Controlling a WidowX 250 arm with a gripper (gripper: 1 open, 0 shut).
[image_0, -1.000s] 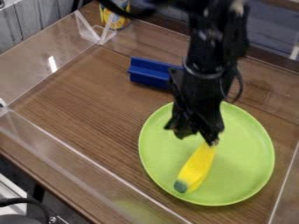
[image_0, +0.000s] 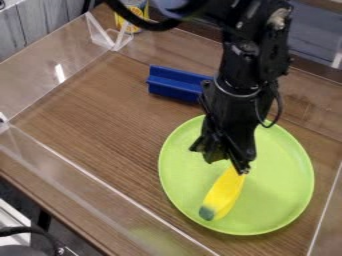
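The black gripper (image_0: 227, 150) hangs over a green plate (image_0: 278, 195), its fingers low above the plate's upper middle. Its fingers look closed, and nothing shows between them, though the dark body makes this hard to see. A yellow object (image_0: 222, 194) with a greyish-green tip, banana-like, lies on the plate just below and in front of the fingers.
A blue block-like holder (image_0: 171, 83) sits behind the plate, left of the arm. A yellow item (image_0: 131, 16) stands at the back left. Bare wooden tabletop (image_0: 100, 130) fills the left, edged by clear panels.
The gripper has shifted slightly over the last second, with its fingertips a little changed in position above the plate. The plate and yellow object look unmoved.
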